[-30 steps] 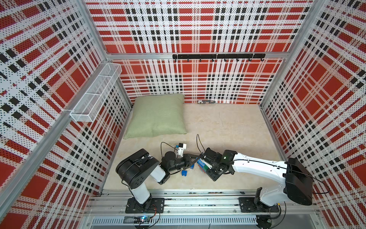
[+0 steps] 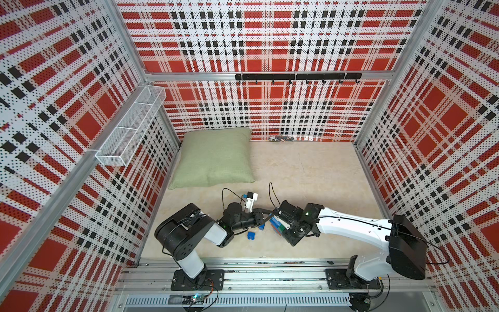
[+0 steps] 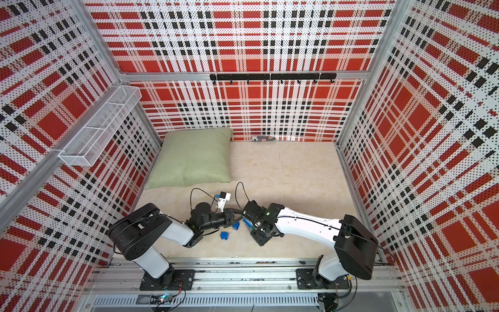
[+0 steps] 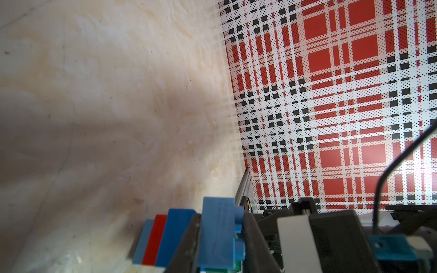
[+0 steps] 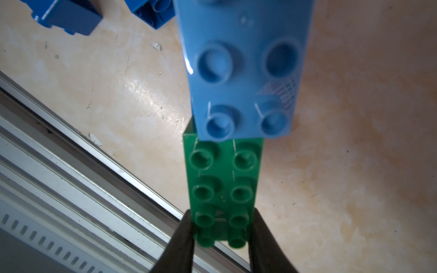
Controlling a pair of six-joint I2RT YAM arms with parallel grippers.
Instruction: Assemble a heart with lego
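Note:
In the left wrist view, a light blue brick (image 4: 217,234) is pinched in my left gripper, its studs facing right. Beside it, a dark blue brick (image 4: 175,234), a red brick (image 4: 153,239) and another blue brick (image 4: 142,241) line up in layers. My right gripper is shut on the lower end of a green brick (image 5: 223,177). A blue brick (image 5: 248,68) overlaps the green one's upper end in the right wrist view. Both grippers meet at the assembly, shown by the blue piece (image 2: 274,221) between them; how firmly the pieces join is hidden.
Two loose dark blue bricks lie on the table: one (image 2: 251,235) in the open, another (image 2: 261,226) partly under the left gripper. A green cushion (image 2: 213,156) fills the back left. The table (image 2: 322,171) is clear at the back right.
The left arm has shifted slightly, its gripper staying at the assembly. My right arm looks almost still.

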